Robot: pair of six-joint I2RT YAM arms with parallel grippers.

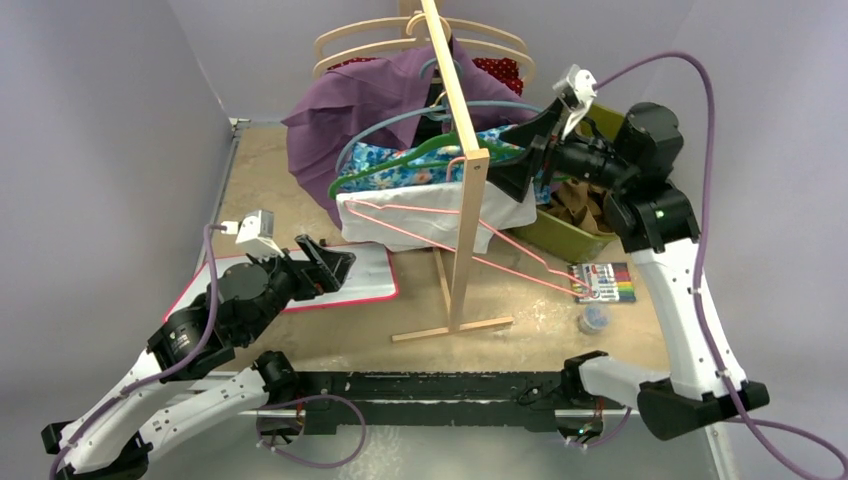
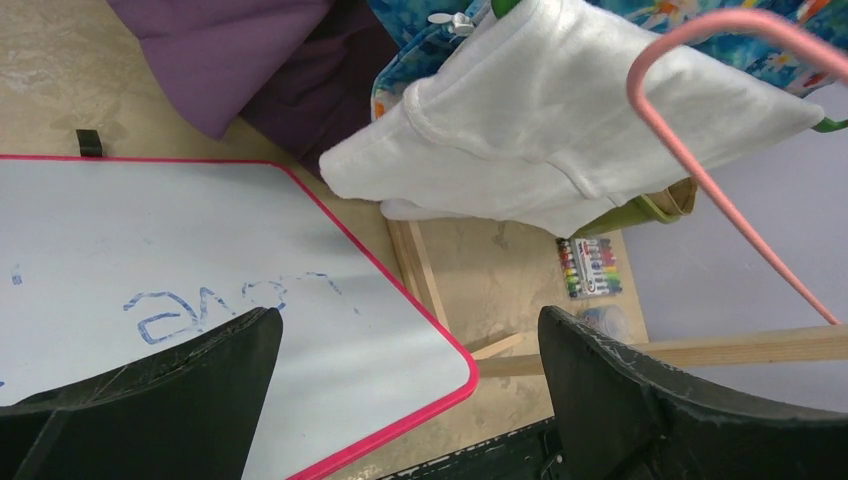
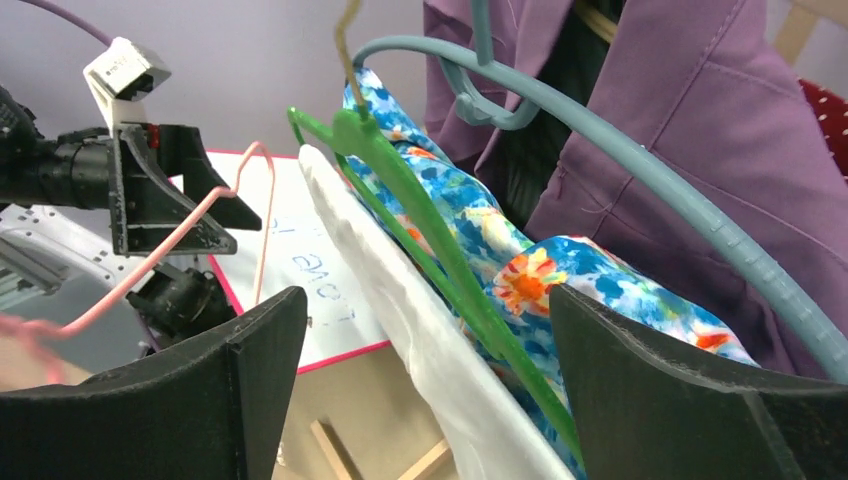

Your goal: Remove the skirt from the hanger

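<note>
A green hanger [image 3: 400, 190] with blue floral cloth [image 3: 530, 280] and white cloth [image 3: 400, 300] hangs on the wooden rack [image 1: 465, 230], behind an empty-looking pink hanger [image 1: 505, 270]. My right gripper [image 1: 525, 160] stands open at the hangers' right side; in the right wrist view the white cloth and green hanger run between its fingers, apparently not gripped. My left gripper [image 1: 325, 265] is open over the whiteboard [image 2: 200, 250], below and left of the hanging cloths. Which cloth is a skirt I cannot tell.
Purple cloth [image 1: 330, 120] and wooden hangers [image 1: 360, 50] hang at the back, with a blue hanger [image 3: 640, 160]. An olive bin [image 1: 565, 230] stands right of the rack; markers [image 1: 600, 283] and a small jar [image 1: 594, 319] lie at front right. The table front is mostly clear.
</note>
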